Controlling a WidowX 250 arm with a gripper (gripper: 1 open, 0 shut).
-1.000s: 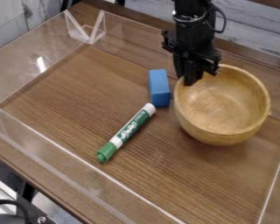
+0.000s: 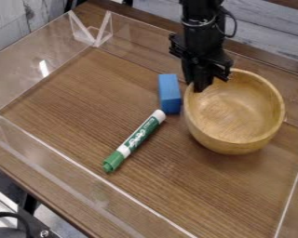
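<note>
My gripper [image 2: 199, 79] hangs at the top centre, shut on the far left rim of a large tan bowl [image 2: 238, 121] that sits on the right of the wooden table. A blue block [image 2: 169, 93] lies just left of the bowl. A green and white marker [image 2: 133, 142] lies diagonally below the block. The fingertips are dark and partly hard to make out against the rim.
Clear plastic walls [image 2: 21, 84] edge the table at the left, and the back edge runs behind the arm. The left and front parts of the table [image 2: 77, 102] are clear.
The bowl has shifted slightly to the left, with my gripper at its rim. The block and marker have not moved.
</note>
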